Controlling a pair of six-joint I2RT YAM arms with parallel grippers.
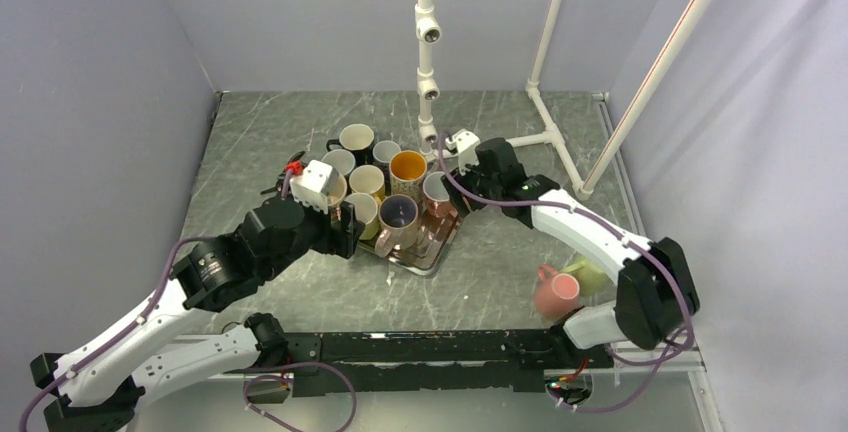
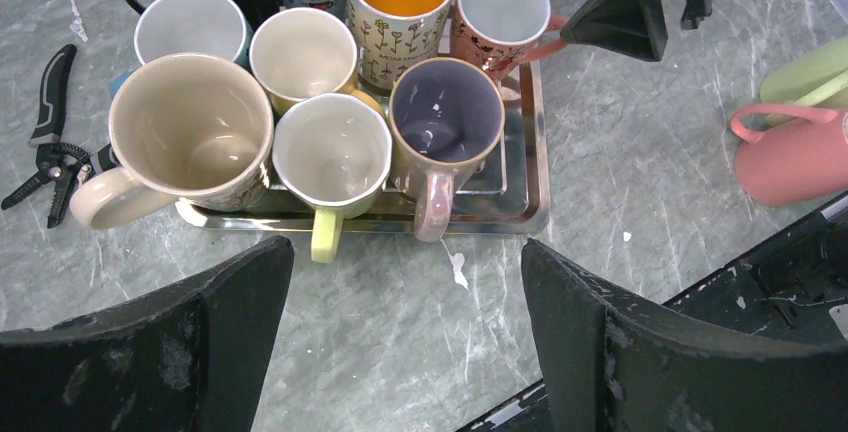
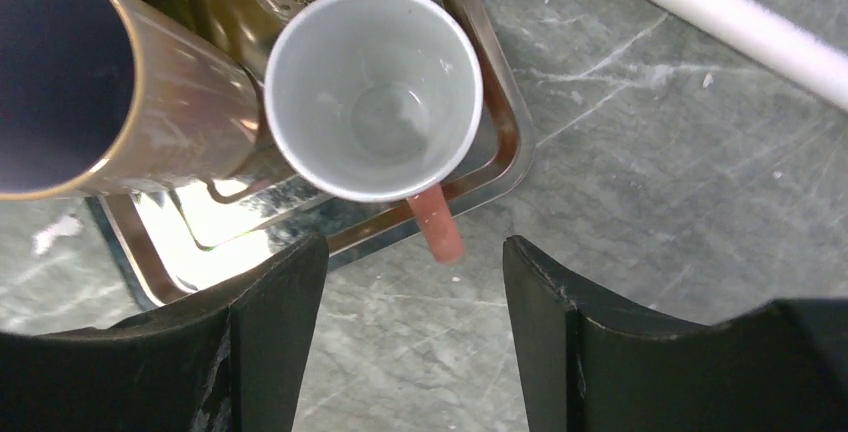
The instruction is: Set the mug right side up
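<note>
A pink-patterned mug (image 1: 435, 192) (image 2: 499, 6) (image 3: 373, 92) stands upright at the right end of a metal tray (image 1: 425, 263) (image 2: 528, 182), its pink handle (image 3: 435, 220) pointing toward my right gripper, which is open just beside it with nothing between its fingers. Several other upright mugs share the tray, among them a purple-lined mug (image 1: 398, 214) (image 2: 446, 122) and an orange-lined mug (image 1: 408, 170). My left gripper (image 1: 345, 237) hangs open over the near left side of the tray, empty.
A pink mug (image 1: 555, 295) (image 2: 790, 157) and a green mug (image 1: 590, 274) stand upside down at the front right. Pruning shears (image 2: 55, 152) lie left of the tray. White pipes (image 1: 550, 137) border the back right. Grey counter is clear in front of the tray.
</note>
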